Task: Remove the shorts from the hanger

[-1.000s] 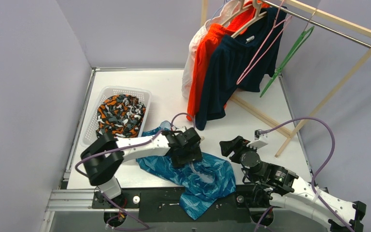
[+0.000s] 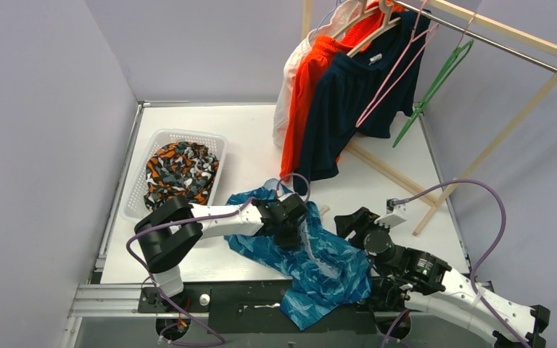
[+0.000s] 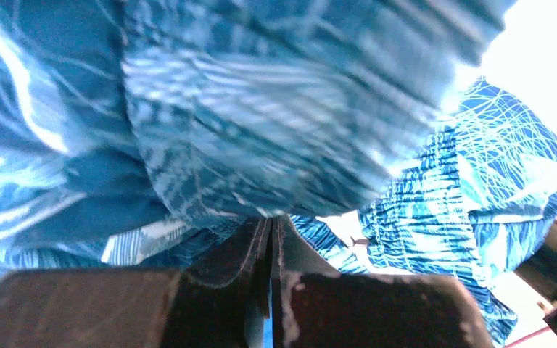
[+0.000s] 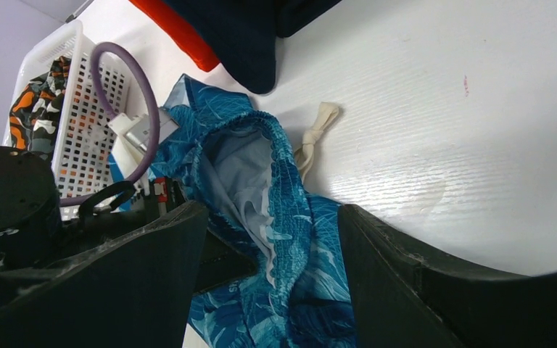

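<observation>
The blue patterned shorts [image 2: 326, 268] lie crumpled on the white table and hang over its front edge. Their waistband [image 4: 290, 217] and a pale drawstring [image 4: 318, 134] show in the right wrist view. My left gripper is down in the cloth, its fingers shut together. Folds press right up to its tips; whether any fabric is pinched between them is hidden. To the right, my right gripper stands open, empty between its fingers, facing the shorts. A green hanger [image 2: 433, 90] and a pink hanger [image 2: 395, 76] hang bare on the rack.
Navy [image 2: 341, 109] and orange garments [image 2: 306, 94] hang from the rail [image 2: 493, 47] at the back. A white basket [image 2: 221, 156] holding camouflage cloth [image 2: 181, 174] sits at left. Bare table lies right of the shorts, near the rack's wooden legs [image 2: 435, 206].
My left gripper has shifted slightly right, and the shorts have slid right along with it. The right arm has moved a little to the right.
</observation>
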